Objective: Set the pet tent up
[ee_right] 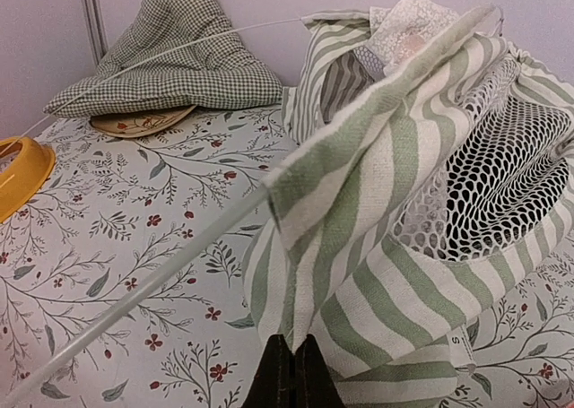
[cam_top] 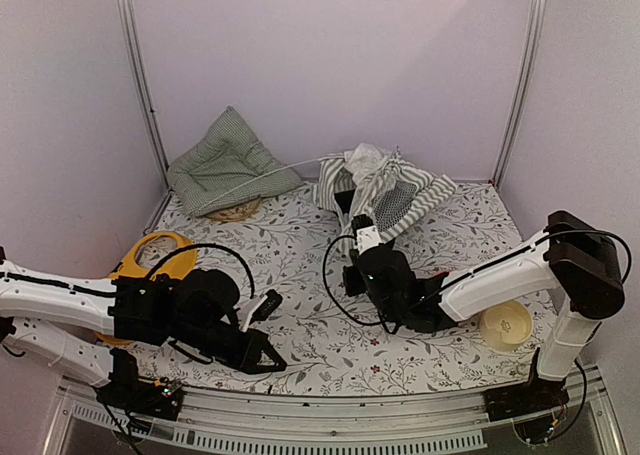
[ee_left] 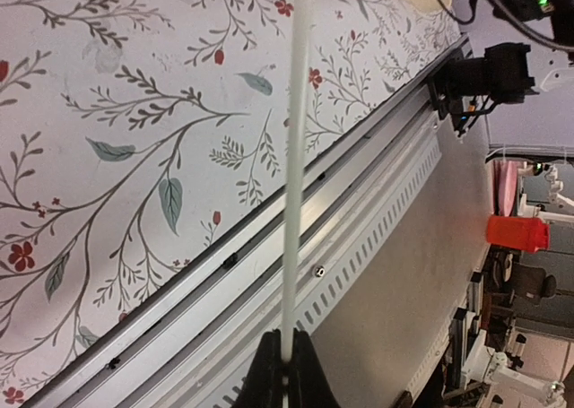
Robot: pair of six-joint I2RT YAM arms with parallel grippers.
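The pet tent, green-and-white striped cloth with dark mesh [cam_top: 398, 205], lies crumpled at the back centre. In the right wrist view, my right gripper is shut on a fold of the striped cloth [ee_right: 314, 282] below a sleeve. A white pole [ee_right: 143, 288] enters that sleeve's open end [ee_right: 285, 202]. My left gripper, low over the front of the table, is shut on the thin white pole [ee_left: 294, 157], which stretches away from its fingertips. A second thin pole [ee_right: 188, 47] runs from the tent toward the left; its far end is unclear.
A checked cushion [cam_top: 228, 165] leans at the back left over a round tan item [cam_top: 236, 212]. Yellow ring-shaped object [cam_top: 172, 265] lies behind the left arm. A cream bowl [cam_top: 506, 323] sits front right; the right arm mostly covers a pink one. Centre table is clear.
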